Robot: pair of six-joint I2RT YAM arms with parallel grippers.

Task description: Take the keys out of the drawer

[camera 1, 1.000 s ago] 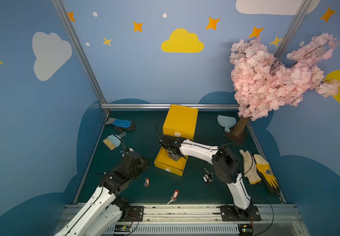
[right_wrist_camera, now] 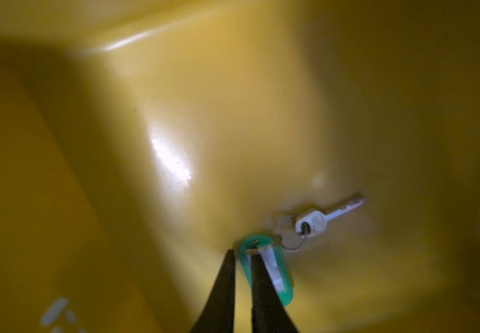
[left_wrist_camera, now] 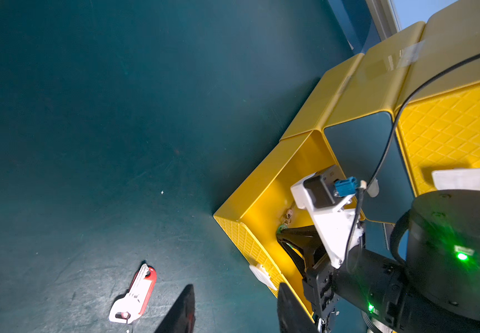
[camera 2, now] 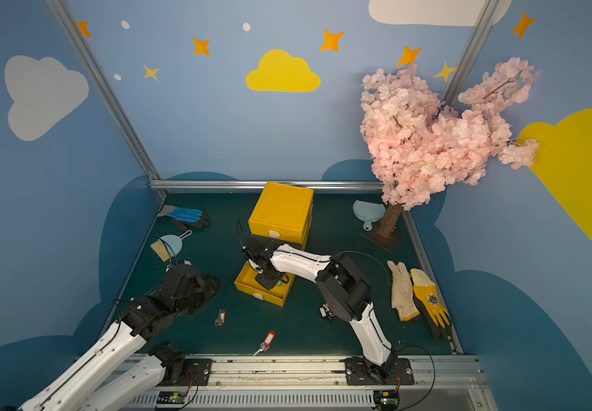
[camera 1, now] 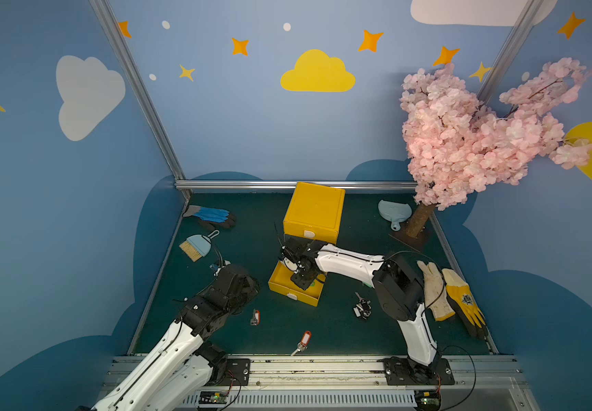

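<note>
The yellow drawer (camera 1: 283,287) is pulled out at the front of the yellow cabinet (camera 1: 315,203). On its floor lies a silver key (right_wrist_camera: 313,223), ringed to a green tag (right_wrist_camera: 276,285). My right gripper reaches down into the drawer, its fingers part open with a narrow gap. The upper left edge of the tag shows between the fingertips; one finger covers part of the tag. No grip on it shows. Left of the drawer, over the mat, my left gripper stands open and empty.
Red-tagged keys (camera 1: 255,317) and another red-tagged set (camera 1: 305,339) lie on the mat in front, with a dark key bunch (camera 1: 361,308) to the right. Gloves (camera 1: 436,291), a brush (camera 1: 198,245), a dustpan (camera 1: 395,212) and a blossom tree (camera 1: 418,226) stand around the edges.
The right wrist has shifted and tilted slightly over the drawer, its gripper now reaching nearer the drawer's front, by the green tag. The left arm has barely moved.
</note>
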